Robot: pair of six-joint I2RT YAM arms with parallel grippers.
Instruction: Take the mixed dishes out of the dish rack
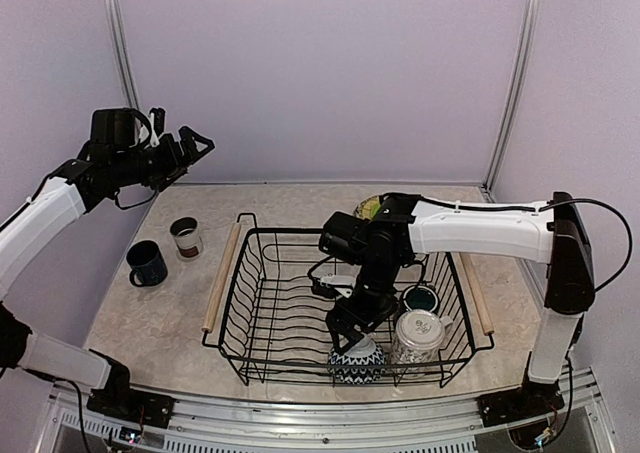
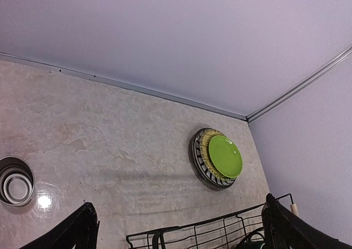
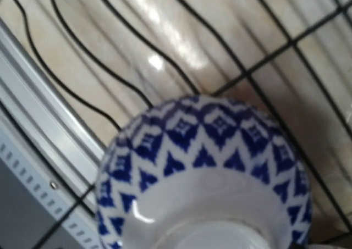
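The black wire dish rack (image 1: 262,303) fills the middle of the table. A blue-and-white patterned bowl (image 3: 220,133) lies upside down in its front part. My right gripper (image 1: 345,339) is right at the bowl's upturned base; its fingers are barely visible, so their spread and any contact cannot be told. Behind and beside the bowl are a dark green cup (image 1: 420,299) and a clear glass mug (image 1: 418,335), both in the rack. Off at the back left, high over the table, my left gripper (image 1: 186,139) is open and empty.
On the left table stand a dark mug (image 1: 147,263) and a metal-rimmed cup (image 1: 186,236). Behind the rack, stacked plates with a green plate (image 2: 225,156) on top lie near the back right. Clear table spreads between the cup and that stack.
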